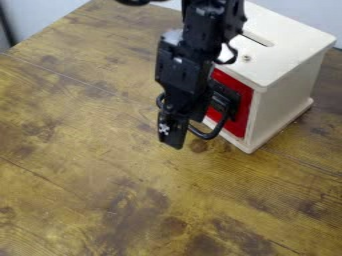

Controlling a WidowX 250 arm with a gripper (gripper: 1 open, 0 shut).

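A white wooden box (283, 72) stands at the right, with a red front panel or interior (239, 115) facing left and a slot in its top. In front of that red side hangs my black gripper (174, 127), low near the wooden table, its body hiding much of the red face. The gripper stands open, with nothing visible held in it.
The wooden table (80, 170) is clear across the left and front. A white wall edge shows at the top left corner. The arm reaches in from the top.
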